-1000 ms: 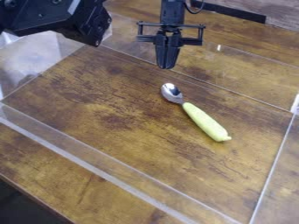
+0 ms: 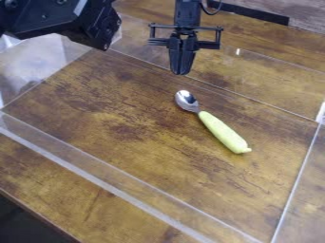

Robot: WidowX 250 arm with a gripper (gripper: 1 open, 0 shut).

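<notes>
A metal spoon (image 2: 187, 101) lies on the wooden table, bowl toward the back, and its thick pale yellow-green handle points to the lower right. My gripper (image 2: 181, 68) hangs at the top middle, behind and above the spoon, shut, with nothing visible between its fingers.
The wooden table (image 2: 108, 152) is mostly clear, bordered by transparent edging on several sides. A large dark piece of equipment (image 2: 57, 19) fills the top left. A dark bar runs along the back right.
</notes>
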